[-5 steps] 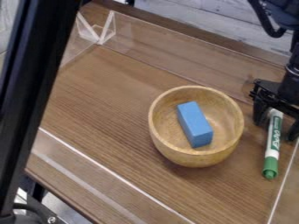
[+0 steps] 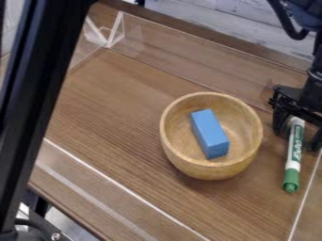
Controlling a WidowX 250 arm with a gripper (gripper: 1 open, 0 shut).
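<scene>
A black gripper (image 2: 297,115) is at the right edge of the camera view, low over the upper end of a green-and-white marker (image 2: 293,162), which lies lengthwise on the wooden table. I cannot tell whether its fingers are open or shut on the marker; the marker's upper end is partly hidden by them. Left of the marker sits a round wooden bowl (image 2: 176,134) with a blue block (image 2: 208,132) inside it.
The wooden table (image 2: 107,104) is clear to the left of the bowl. A clear plastic corner piece stands at the back left. A tall dark shape borders the left side.
</scene>
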